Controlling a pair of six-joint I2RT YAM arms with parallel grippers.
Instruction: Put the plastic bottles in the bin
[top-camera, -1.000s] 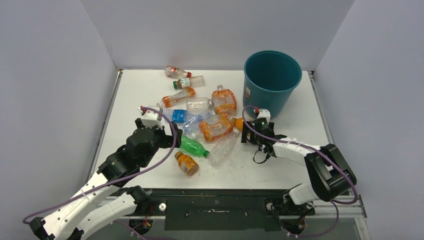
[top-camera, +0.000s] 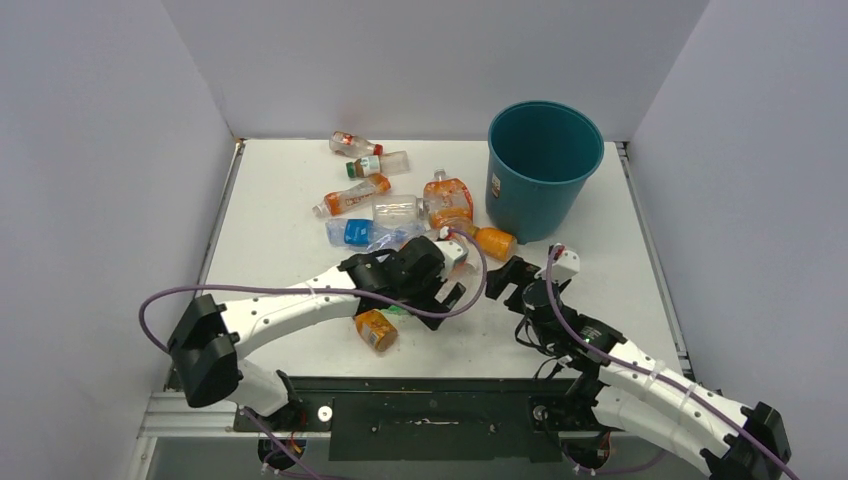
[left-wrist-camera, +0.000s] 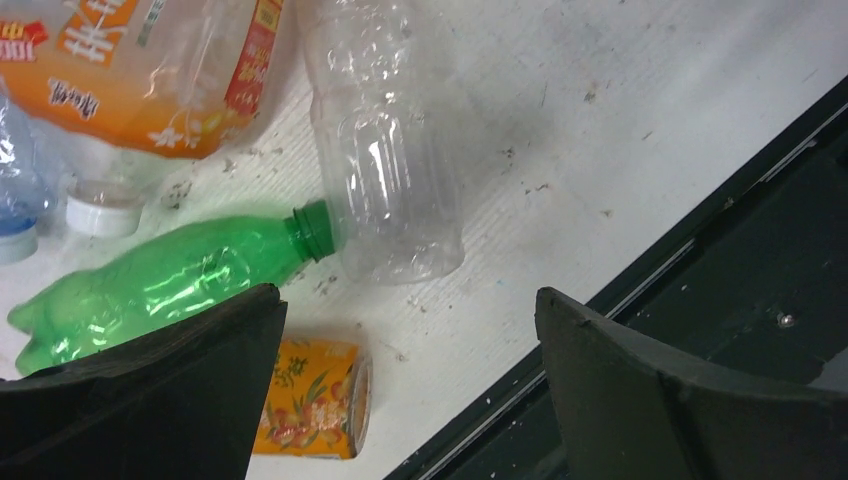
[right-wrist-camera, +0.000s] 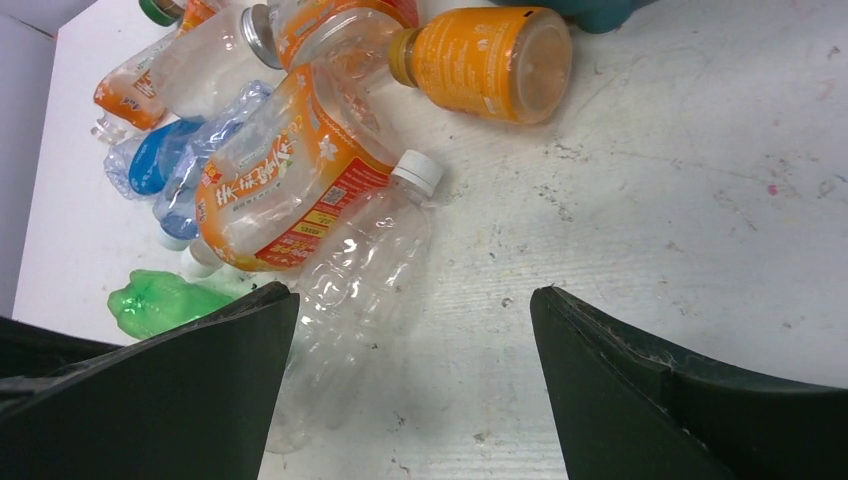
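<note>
Plastic bottles lie clustered on the white table. My left gripper is open above a clear bottle (left-wrist-camera: 385, 150), beside a green bottle (left-wrist-camera: 170, 280) and an orange bottle (left-wrist-camera: 310, 400). A large orange-labelled bottle (right-wrist-camera: 290, 170) touches the clear one. My right gripper is open low over the table, right of that clear bottle, with an orange juice bottle (right-wrist-camera: 485, 65) farther off. The teal bin (top-camera: 535, 200) stands at the back right; its inside looks empty from above.
Several more bottles (top-camera: 375, 165) lie toward the back middle. The table (top-camera: 270, 200) is bare at the left and right sides. Walls enclose it; a dark front edge runs below both arms.
My left arm has swung right over the middle of the cluster. My right gripper has shifted slightly right, its arm drawn back toward the front.
</note>
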